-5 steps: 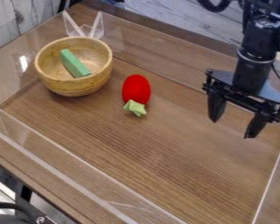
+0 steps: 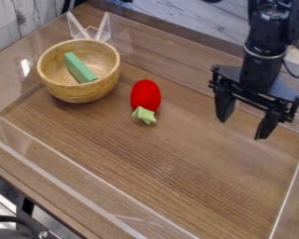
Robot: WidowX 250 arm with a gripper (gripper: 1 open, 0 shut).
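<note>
My black gripper (image 2: 254, 111) hangs at the right over the wooden table, open, its fingers spread apart with nothing visible between them. Left of it, near the middle, lie a red oval object (image 2: 146, 94) and, just below that, a small light-green object (image 2: 145, 116). A wooden bowl (image 2: 81, 91) at the upper left holds a green elongated object (image 2: 78, 67).
The wide wooden table (image 2: 164, 177) is clear across the front and behind the red object. Its edges show at the upper left and the far right.
The gripper has shifted and turned slightly. The objects on the table look unchanged.
</note>
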